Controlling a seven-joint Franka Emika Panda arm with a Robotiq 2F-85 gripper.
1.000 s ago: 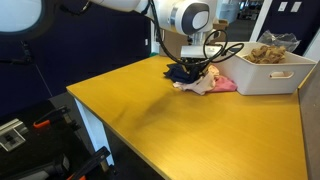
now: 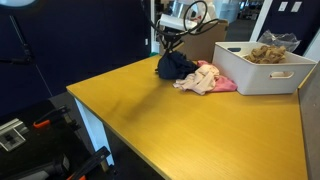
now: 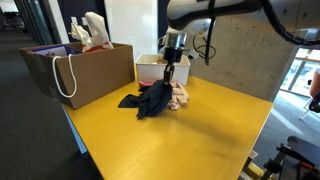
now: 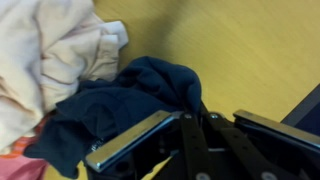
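Observation:
A dark navy cloth (image 2: 175, 67) hangs bunched from my gripper (image 2: 171, 46), its lower part resting on the table next to the other cloths. From the second exterior view, the navy cloth (image 3: 153, 101) droops below the gripper (image 3: 168, 73) and spreads leftward. In the wrist view, a fold of navy cloth (image 4: 150, 85) runs in between the fingers of my gripper, which is shut on it. Light pink and cream cloths (image 2: 203, 78) lie crumpled just beside it, with a brighter pink piece (image 2: 224, 84) at their edge.
Behind the cloths stands a white bin (image 2: 262, 75) holding tan items and a clear bag. A cardboard box (image 3: 85, 80) borders the table's left in the second exterior view. The yellow tabletop (image 2: 190, 125) is clear toward the front.
My gripper has moved left in exterior view 1. The navy cloth has been drawn up and left with it, away from the pale cloths, which stay put.

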